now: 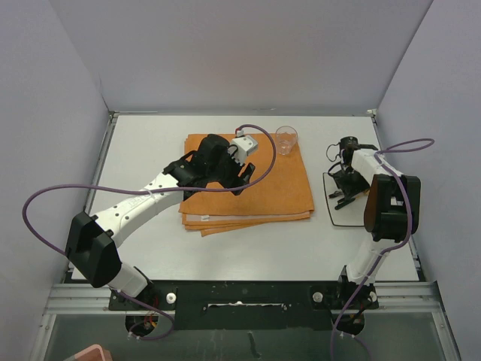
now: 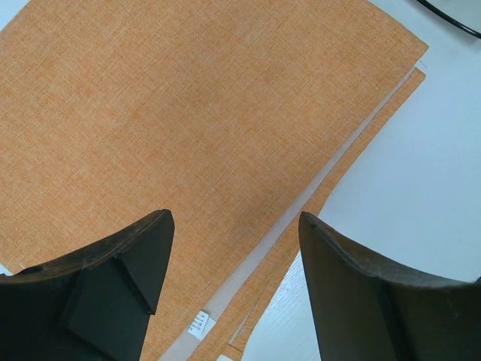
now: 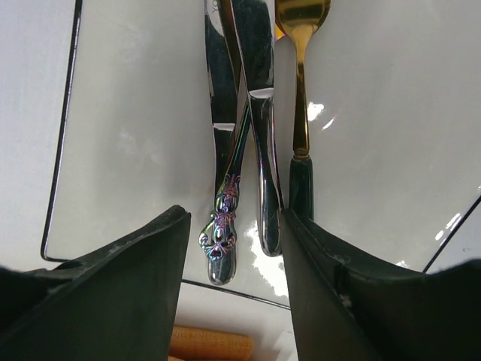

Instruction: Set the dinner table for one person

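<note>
Orange placemats (image 1: 270, 177) lie stacked on the white table. My left gripper stands open over them, nothing between its fingers. On the right, a dark-rimmed white tray (image 1: 349, 218) holds cutlery. In the right wrist view, a knife with a smooth silver handle (image 3: 268, 218), another knife (image 3: 222, 98), a piece with an ornate iridescent handle (image 3: 223, 218) and a gold spoon with a green handle (image 3: 301, 180) lie close together. The fingers of my right gripper are parted above the handles, and I see nothing clasped between them.
A clear glass (image 1: 285, 140) stands at the back right corner of the mats. An orange cylindrical thing (image 3: 214, 343) lies just outside the tray. The side wall (image 1: 443, 150) is close to my right arm. The table's front middle is clear.
</note>
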